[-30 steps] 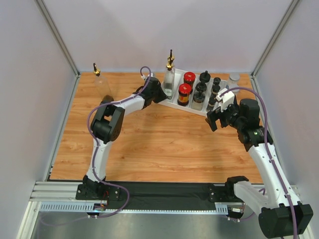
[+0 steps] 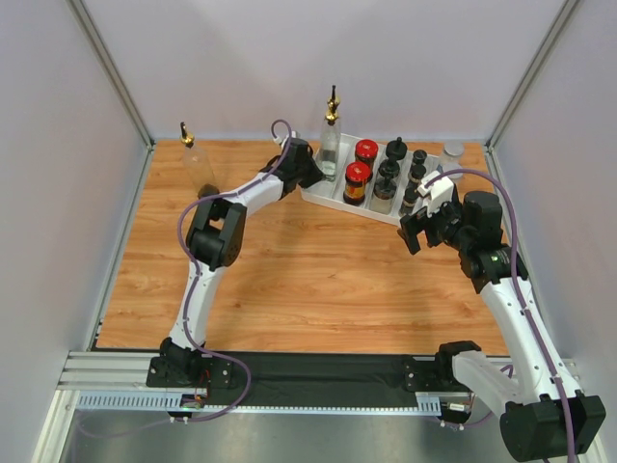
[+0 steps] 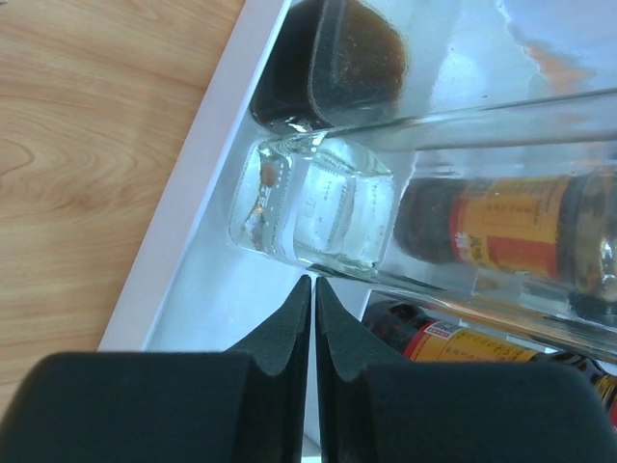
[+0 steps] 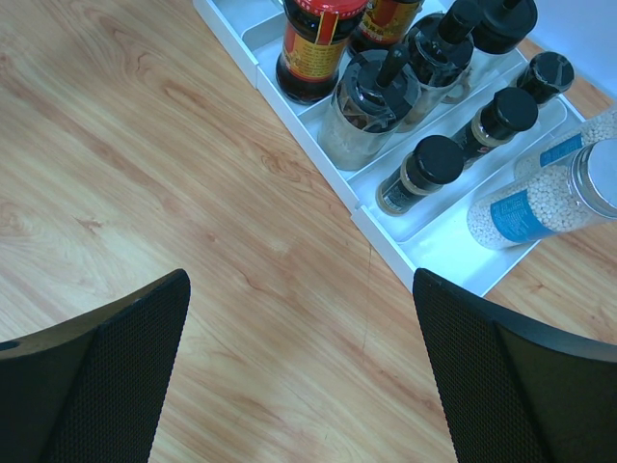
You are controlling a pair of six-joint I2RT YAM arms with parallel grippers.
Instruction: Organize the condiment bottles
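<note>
In the top view a clear glass bottle [image 2: 329,154] with a gold spout stands in the white tray's [image 2: 318,196] left compartment. Behind it is a bottle of dark liquid [image 3: 362,58] in the compartment's far corner. My left gripper is shut, its fingertips against or very near the clear bottle's near side; nothing shows between them. Another gold-spouted bottle [image 2: 198,169] with dark contents stands on the table at far left. My right gripper is open and empty, over bare table in front of the tray's right end.
Two red-lidded jars [image 2: 357,181] fill the tray's adjoining row. To their right stand black-topped dispensers [image 4: 369,101], small black-capped bottles [image 4: 422,174] and white-bead jars [image 4: 545,203]. The wooden table [image 2: 289,280] is clear in the middle and front.
The clear bottle has shifted slightly back and right within its compartment, and my left gripper has edged the same way. The right arm stays still.
</note>
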